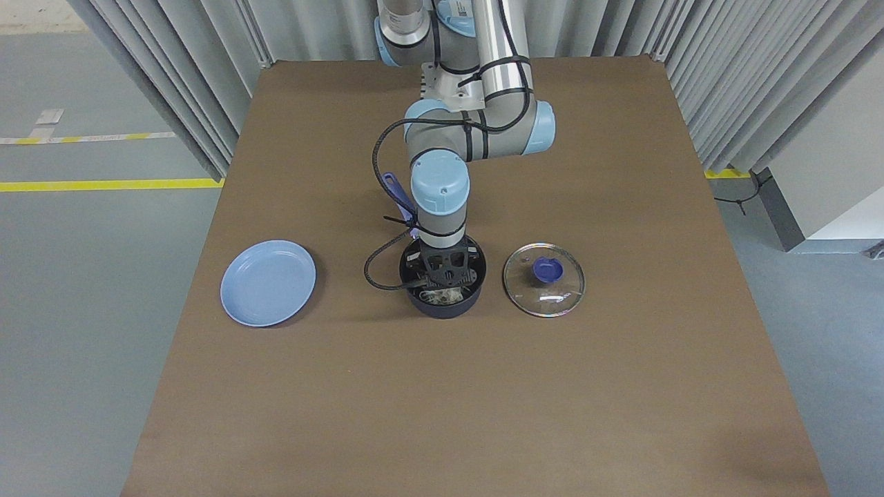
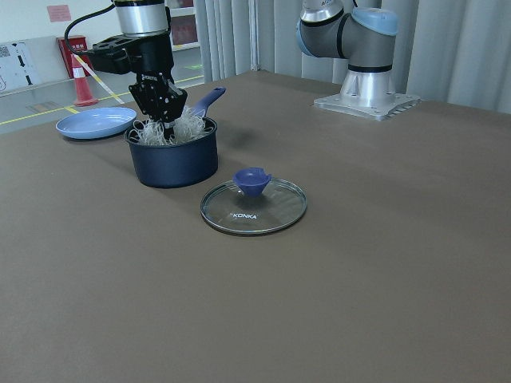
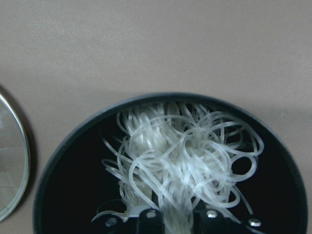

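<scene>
My gripper (image 2: 168, 128) is lowered into a dark blue pot (image 2: 172, 167) full of white, loose noodle-like strands (image 3: 180, 151). In the wrist view the fingertips sit at the bottom edge, with strands between and around them; whether they are closed on any is unclear. In the front view my wrist housing covers much of the pot (image 1: 439, 306). The pot's blue handle (image 2: 209, 100) sticks out toward the arm's base.
A light blue plate (image 1: 267, 282) lies on the table to the front view's left of the pot; a glass lid (image 1: 530, 290) with a blue knob lies to the right. The brown table (image 1: 464, 397) is otherwise clear.
</scene>
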